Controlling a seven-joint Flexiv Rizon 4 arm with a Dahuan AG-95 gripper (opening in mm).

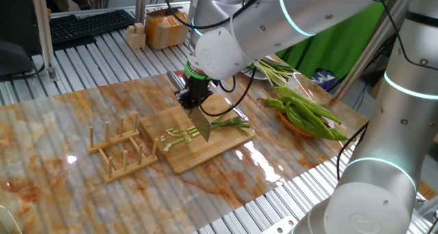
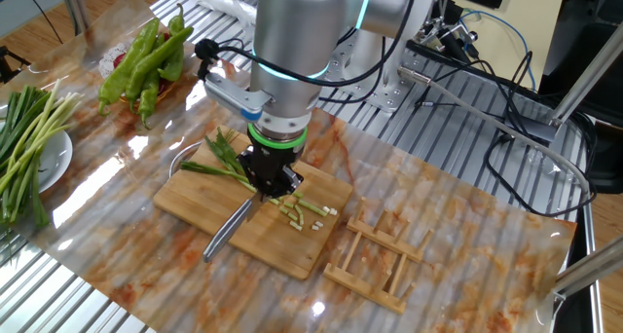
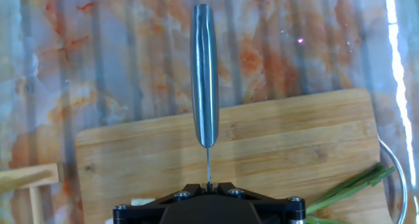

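Observation:
My gripper is shut on a knife above the cutting board. The broad metal blade points down among the green onions in exterior view 1. In the wrist view the steel handle sticks out ahead of the gripper, past the board's edge. Long green onion stalks lie to one side of the blade, and several short cut pieces on the other. Whether the blade's edge touches the board cannot be told.
A wooden peg rack stands close beside the board. Green peppers fill a basket on the opposite side. More green onions rest on a white plate. Bare marbled table lies in front of the rack.

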